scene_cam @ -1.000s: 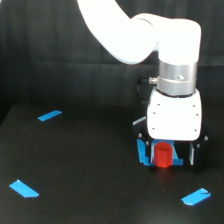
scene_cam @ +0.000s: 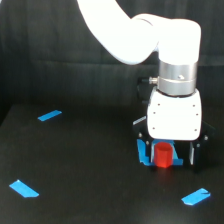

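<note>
A small red object (scene_cam: pixel 163 155) is on or just above the dark table, directly below the white hand of my gripper (scene_cam: pixel 164 146). Blue pieces (scene_cam: pixel 143 152) show to its left and right, close beside it. From this view the top of the red object shows just below the hand. My fingers are too dark and small to make out clearly, so whether they touch the object does not show.
Blue strips of tape lie flat on the dark table (scene_cam: pixel 90 165): one at the far left (scene_cam: pixel 50 115), one at the near left (scene_cam: pixel 24 188), one at the near right (scene_cam: pixel 196 197). The table's left and middle are clear. A dark curtain hangs behind.
</note>
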